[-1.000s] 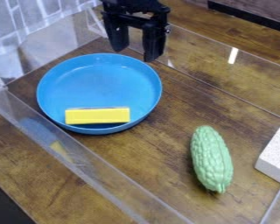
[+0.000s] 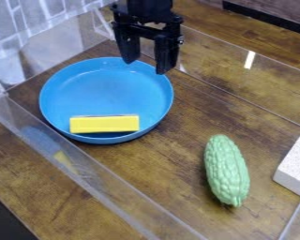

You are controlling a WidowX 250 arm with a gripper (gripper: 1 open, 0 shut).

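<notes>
My black gripper (image 2: 146, 52) hangs at the top of the camera view, over the back edge of a blue plate (image 2: 105, 92), its two dark fingers apart with nothing visible between them. A yellow block (image 2: 104, 124) lies in the front part of the plate. A pale green gourd (image 2: 225, 169) lies on the wooden table to the right and front.
A white block (image 2: 294, 165) sits at the right edge. Clear plastic walls cross the lower left and lower right. The table (image 2: 221, 103) is bare between the plate and the gourd, and at the back right.
The gripper has shifted slightly, coming a little lower into view over the last second. The plate, yellow block and gourd have not moved.
</notes>
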